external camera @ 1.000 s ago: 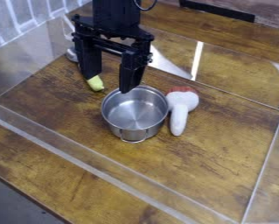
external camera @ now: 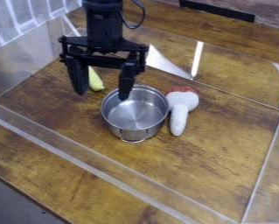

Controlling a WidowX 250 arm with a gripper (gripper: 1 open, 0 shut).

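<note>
My black gripper (external camera: 103, 80) hangs open above the table, over the back-left side of a steel pot (external camera: 135, 124), with its two fingers pointing down. I see nothing held between the fingers. A yellow-green object (external camera: 94, 82) lies behind the gripper's left finger, partly hidden by it. A white, elongated object (external camera: 180, 115) with a reddish top end lies just right of the pot.
The wooden table (external camera: 59, 157) is mostly bare at the front and right. Clear plastic walls (external camera: 93, 163) surround the work area. Something white stands at the back left, largely hidden by the arm.
The gripper has moved slightly left, and more of the yellow-green object shows. The objects on the table look unmoved.
</note>
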